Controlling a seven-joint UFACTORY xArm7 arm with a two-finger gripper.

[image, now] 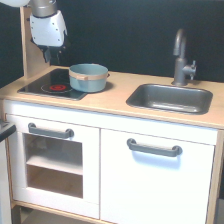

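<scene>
A blue-grey pot (89, 84) with light brown handles rests on the light wooden counter, at the right part of the black stove top (50, 86). My gripper (54, 54) hangs at the upper left, above the stove's back edge and apart from the pot. Its dark fingers blend into the dark wall behind, so whether they are open or shut does not show. Nothing is visibly carried below the white wrist.
A metal sink (172, 98) with a grey faucet (181, 60) takes up the counter's right side. Below are an open-fronted oven (55, 160) and a closed white cabinet door (150, 180). A wooden post stands behind the stove at left.
</scene>
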